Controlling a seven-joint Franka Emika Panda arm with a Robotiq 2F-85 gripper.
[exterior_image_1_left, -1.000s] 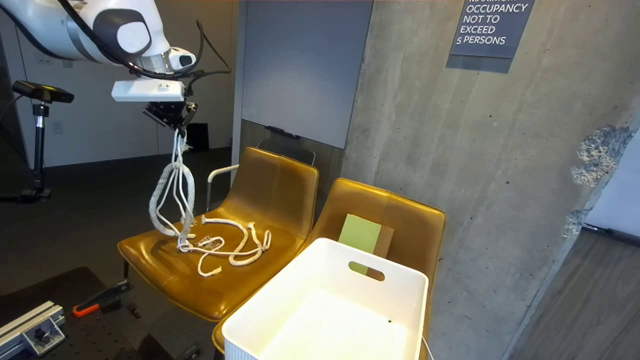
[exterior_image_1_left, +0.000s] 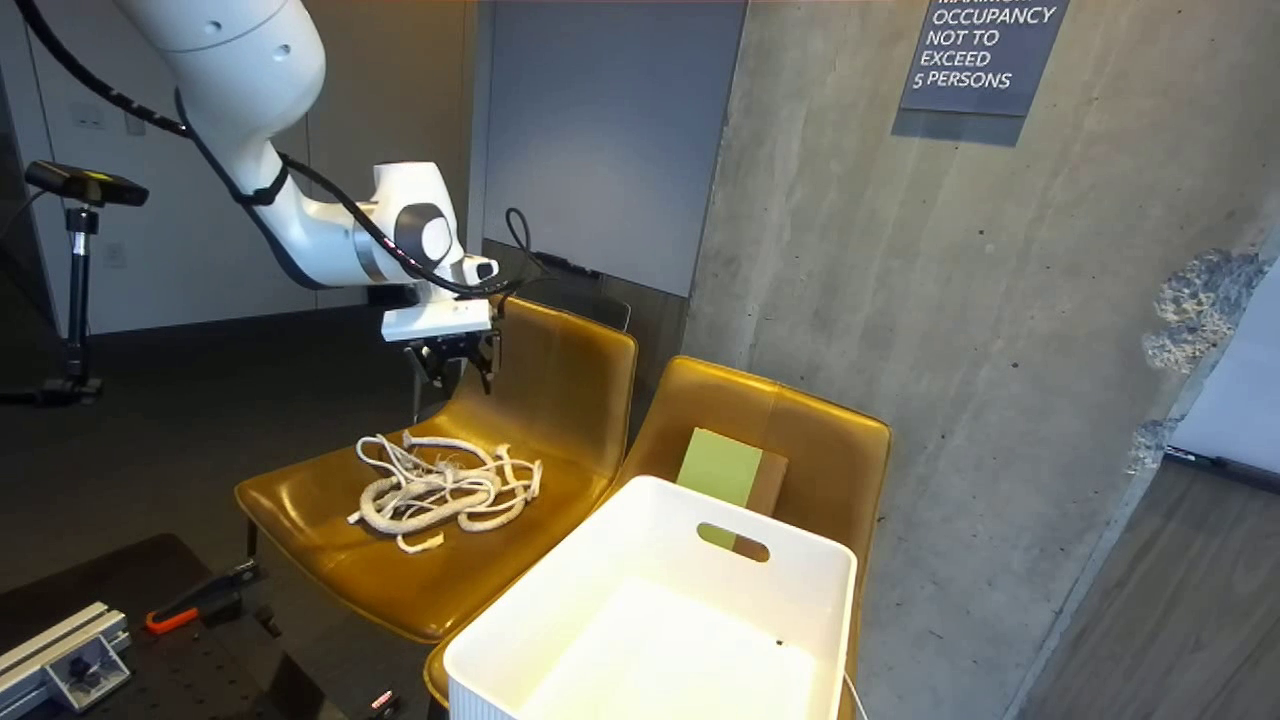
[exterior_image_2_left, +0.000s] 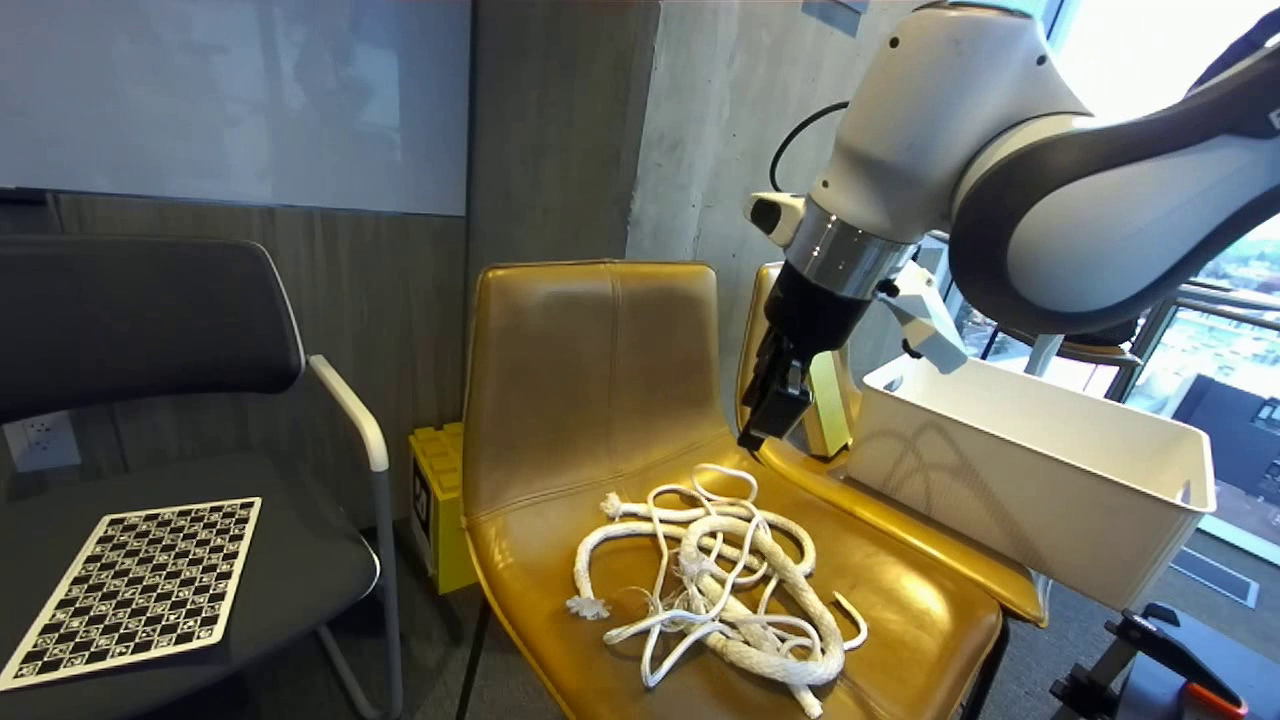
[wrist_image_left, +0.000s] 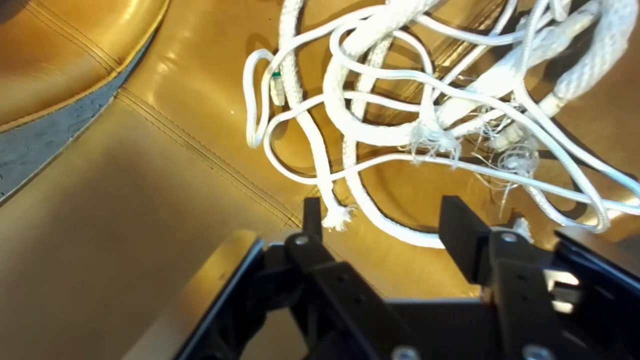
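Observation:
A tangle of white ropes (exterior_image_1_left: 447, 486), some thick with frayed ends and some thin cord, lies in a heap on the seat of a tan leather chair (exterior_image_2_left: 600, 360). All of the rope (exterior_image_2_left: 750, 564) rests on that seat. My gripper (exterior_image_1_left: 458, 366) hangs above it, near the chair's backrest, with clear space down to the heap. In the wrist view the gripper has its two black fingers (wrist_image_left: 459, 240) well apart, nothing held between them. A frayed rope end (wrist_image_left: 337, 217) shows below the gap, down on the leather.
A white bin (exterior_image_1_left: 648, 600), empty but for a small dark speck, stands on the second tan chair (exterior_image_1_left: 792, 420). Behind it a green and brown box (exterior_image_1_left: 726, 470) leans on the backrest. A dark chair (exterior_image_2_left: 132, 324) holding a checkered board (exterior_image_2_left: 138, 588) stands at the left.
A second ago the gripper held a hanging bundle of rope higher and further left. Now the rope lies on the seat, and the gripper is lower, further right and empty.

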